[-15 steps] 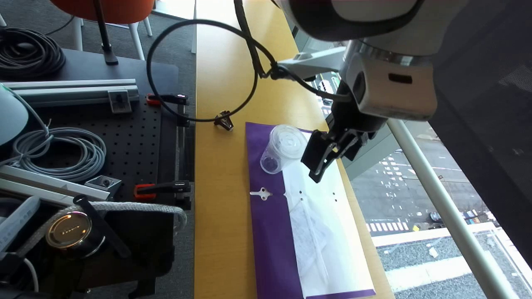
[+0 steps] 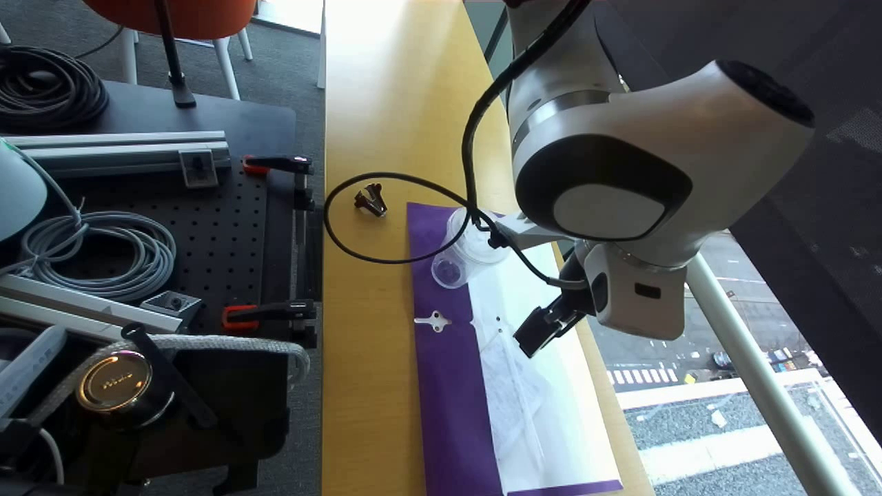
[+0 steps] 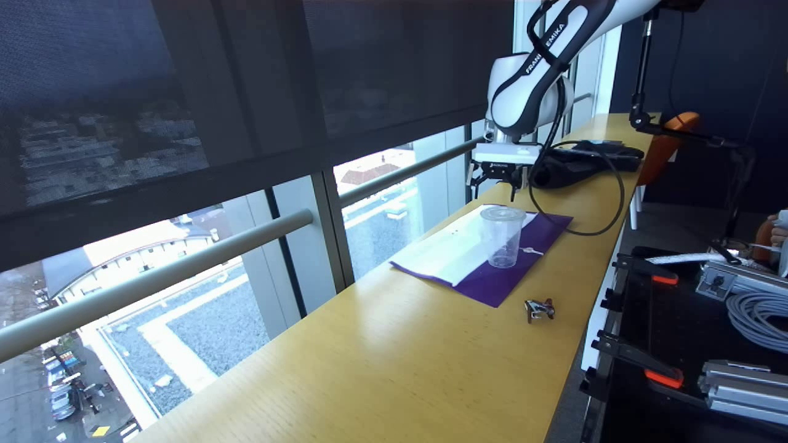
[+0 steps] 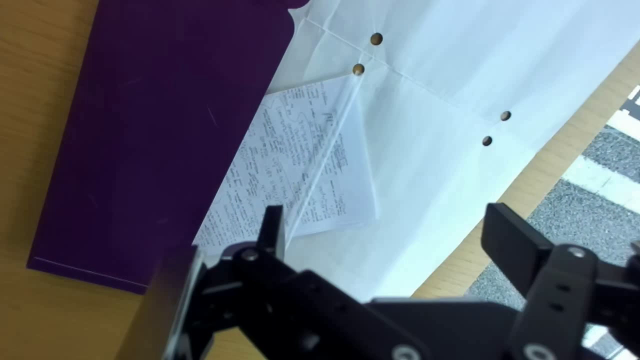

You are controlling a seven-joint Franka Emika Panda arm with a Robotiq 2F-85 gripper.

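A purple folder (image 2: 450,397) with white inner sheets (image 2: 570,413) lies on the wooden table. In the wrist view, a paper covered in handwriting (image 4: 264,156) shows at the purple flap (image 4: 156,132), partly under a translucent layer. A clear lidded cup (image 3: 503,240) stands upright on the folder. My gripper is open, with its fingers (image 4: 516,246) wide apart and nothing between them. It hangs above the white side of the folder, apart from the cup in exterior view 2.
A small dark brown clip-like object (image 2: 372,200) rests on the table near the folder. A black cable loop (image 2: 331,223) hangs from the arm. A window rail (image 3: 402,177) runs alongside. The table's near part (image 3: 354,369) is clear in exterior view 2.
My gripper has moved lower, toward the middle of the folder's white side, and the cable loop came down with the arm. The folder, cup and brown object stay where they were.
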